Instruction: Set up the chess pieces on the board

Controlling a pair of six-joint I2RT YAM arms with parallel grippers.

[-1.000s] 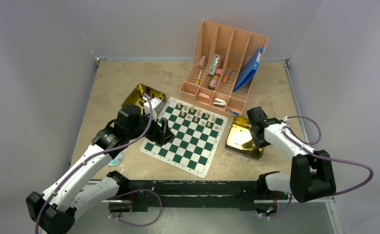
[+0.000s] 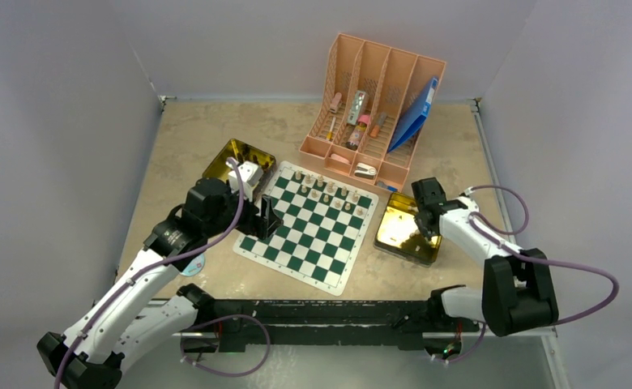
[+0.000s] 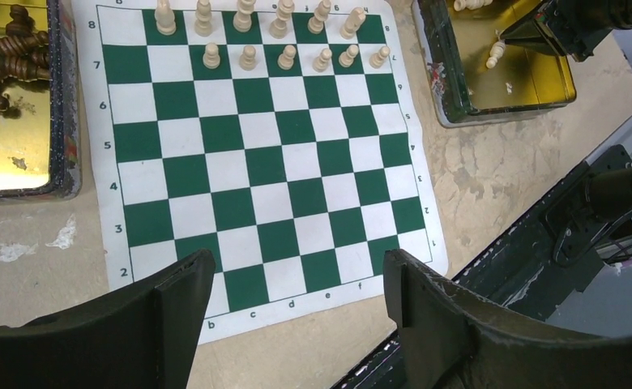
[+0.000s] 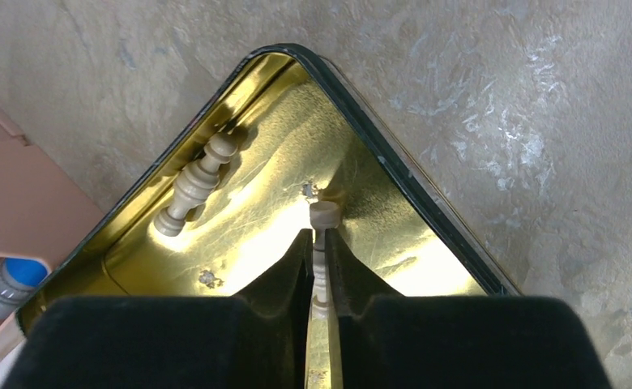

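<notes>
In the left wrist view the green-and-white board [image 3: 266, 166] has cream pieces standing in two rows at its far end, such as the cream pawn [image 3: 287, 57]. My left gripper is open above the board's near edge, nothing between its fingers. Over the right gold tin [image 2: 390, 229], my right gripper is shut on a light piece [image 4: 324, 214] whose end sticks out past the fingertips. A second light piece [image 4: 194, 185] lies on its side along the tin's wall. Dark pieces [image 3: 9, 61] lie heaped in the left tin [image 3: 65, 105].
Behind the board and right tin stands a pink organizer [image 2: 387, 85] holding a blue folder [image 2: 415, 117] and small items. The board's middle and near rows are bare. Open tabletop [image 2: 459, 146] lies to the right of the organizer.
My left arm has shifted slightly left over the board's left side. The right arm stays over the right tin, with only a small shift. The standing pieces look unmoved.
</notes>
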